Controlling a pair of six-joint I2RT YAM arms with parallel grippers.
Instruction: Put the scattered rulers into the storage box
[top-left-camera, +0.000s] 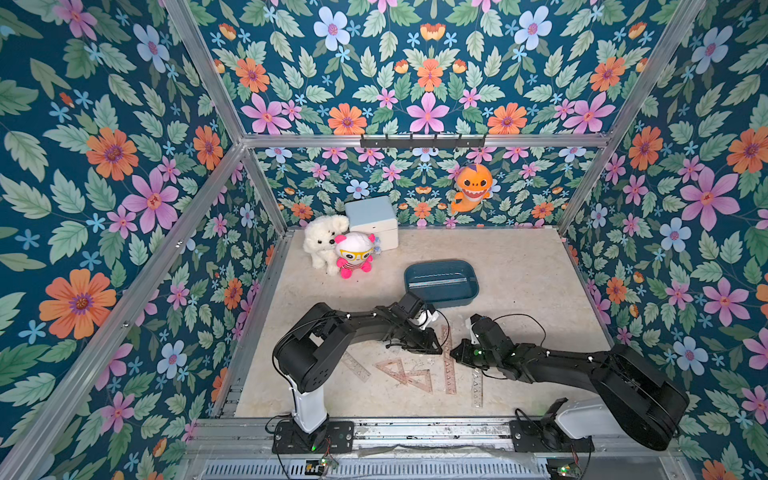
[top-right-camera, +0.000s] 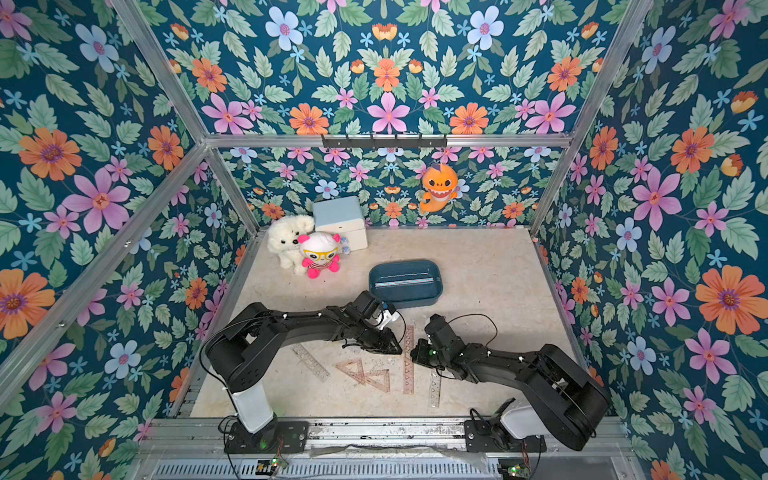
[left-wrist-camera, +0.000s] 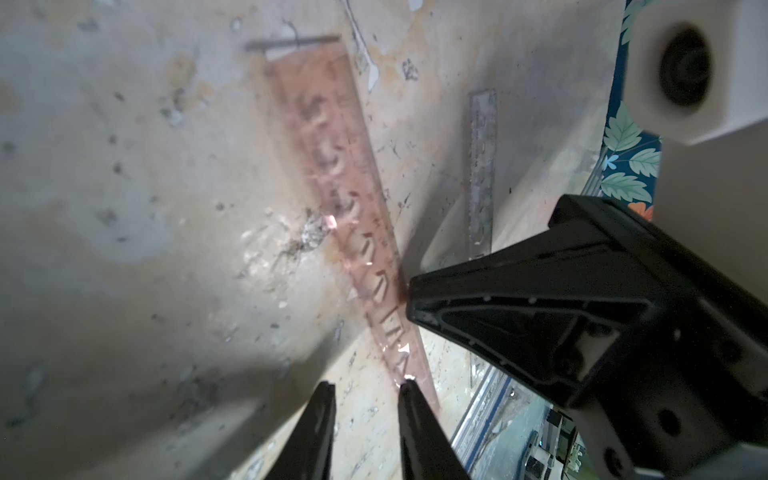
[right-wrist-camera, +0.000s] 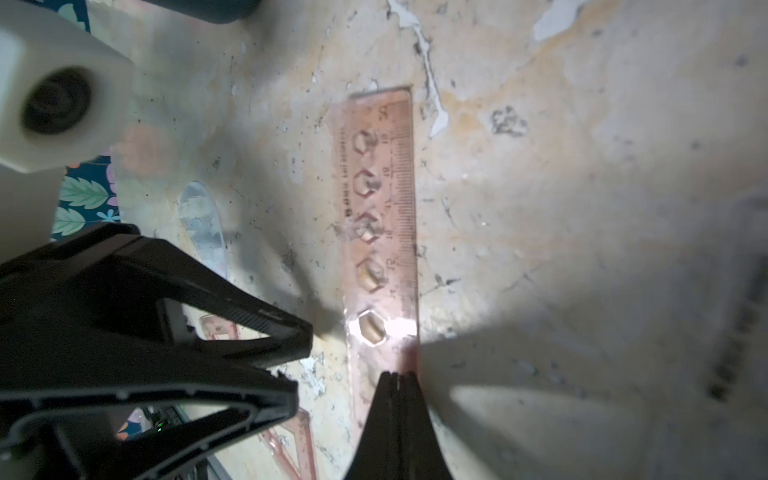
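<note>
A pink ruler (right-wrist-camera: 382, 200) lies in the middle of the table between both grippers. My left gripper hovers close over it, part open with nothing visible between its fingers. My right gripper is shut over the ruler's near part, with nothing seen between its fingertips. A clear ruler (top-left-camera: 477, 388) lies right of the pink one, another (top-left-camera: 356, 366) at left. Pink triangle rulers (top-left-camera: 404, 376) lie between. The teal storage box (top-left-camera: 441, 297) stands behind the grippers with a clear strip inside.
A white bear (top-left-camera: 324, 240), a pink-hatted toy (top-left-camera: 354, 257) and a blue-lidded box (top-left-camera: 372, 212) stand at back left. The table's back right is clear.
</note>
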